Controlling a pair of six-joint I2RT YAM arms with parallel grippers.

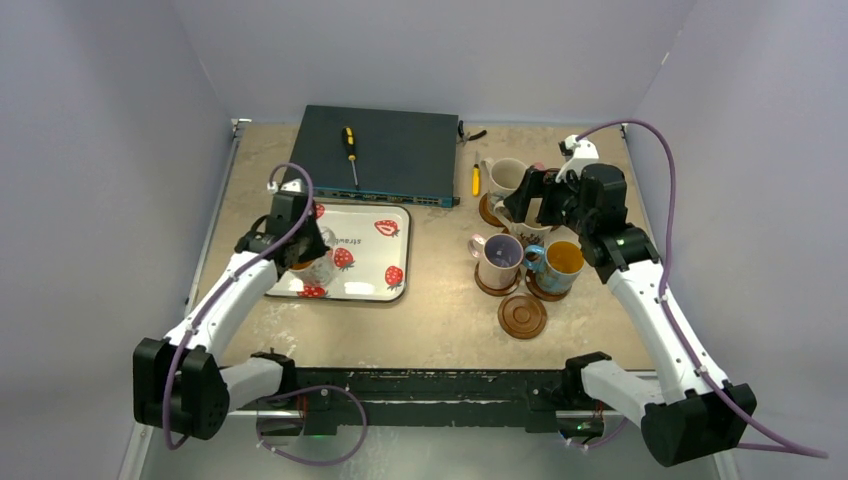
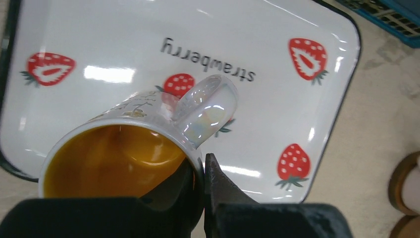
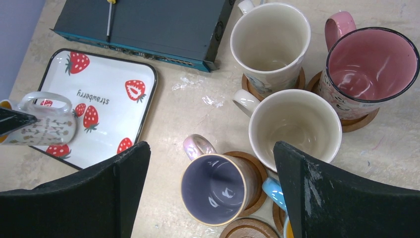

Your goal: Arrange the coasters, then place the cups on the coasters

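Observation:
A white mug with an orange inside [image 2: 114, 158] has its rim between the fingers of my left gripper, which is shut on it. In the right wrist view this cup [image 3: 49, 126] looks tilted over the left part of the strawberry tray [image 3: 143, 106]; whether its base touches the tray cannot be told. One empty brown coaster [image 1: 522, 316] lies at the front of the group of cups. My right gripper [image 1: 527, 198] stands open above those cups, and nothing is held between its fingers.
Several cups stand on coasters at the right, among them a purple-lined mug [image 1: 499, 260] and a blue mug [image 1: 558, 267]. A dark flat box [image 1: 400, 150] with a screwdriver [image 1: 349, 145] lies behind the tray. Bare table separates tray and cups.

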